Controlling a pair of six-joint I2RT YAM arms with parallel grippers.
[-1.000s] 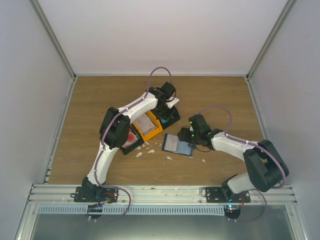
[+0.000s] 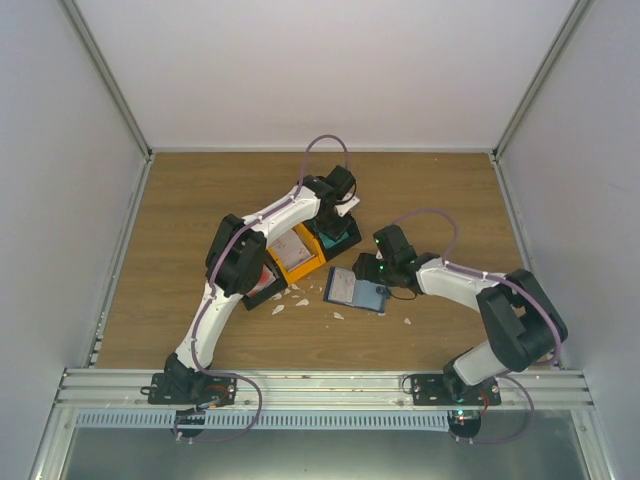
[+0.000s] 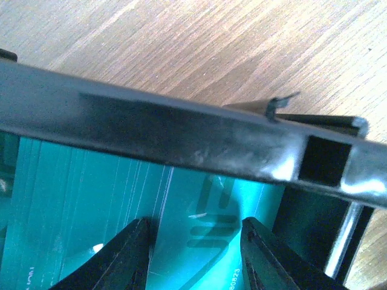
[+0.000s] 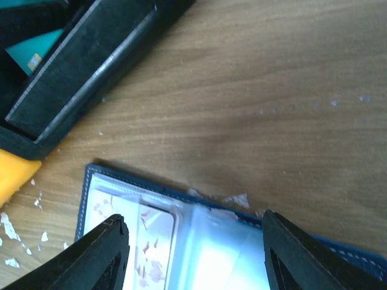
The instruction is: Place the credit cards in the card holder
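Observation:
Teal cards (image 3: 91,187) lie in the black tray (image 3: 199,130), whose rim crosses the left wrist view. Above one of them stands my left gripper, open, its fingers apart and no card lifted between them. The card holder (image 4: 97,165), navy-edged with clear pockets, lies flat on the table. In its left part a white card (image 4: 151,241) with a floral print shows; the right part (image 4: 233,254) looks pale blue and glossy. My right gripper hangs over the holder with its fingers apart and nothing held between them.
A yellow tray (image 2: 290,275) of pale cards and another black tray (image 2: 262,292) with reddish-white cards stand left of the teal one. Pale scraps (image 2: 278,309) are scattered near the trays and holder. Table at the far left and right is clear.
My left gripper has shifted a little to the right over the teal cards. The right arm has moved slightly left above the holder. The trays and holder stay in place.

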